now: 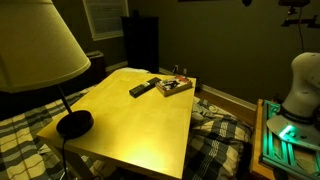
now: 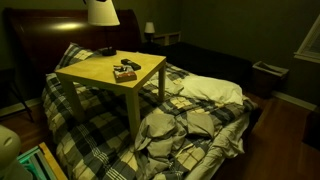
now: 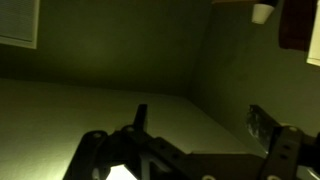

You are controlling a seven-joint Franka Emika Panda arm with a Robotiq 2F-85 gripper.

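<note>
My gripper is open in the wrist view, with nothing between its widely spread fingers. Only a dark bit of it reaches the top edge in exterior view 1. A crumpled grey cloth (image 2: pixel 165 132) lies on the plaid bed in exterior view 2, in front of the table (image 2: pixel 90 72). The same table (image 1: pixel 140 125) hides most of that part of the bed in exterior view 1.
On the table stand a lamp (image 1: pixel 75 124), a dark remote (image 1: pixel 141 90) and a small box (image 1: pixel 175 86) holding items. A white bedding heap (image 2: pixel 210 90) lies farther back on the bed. Open air surrounds the gripper.
</note>
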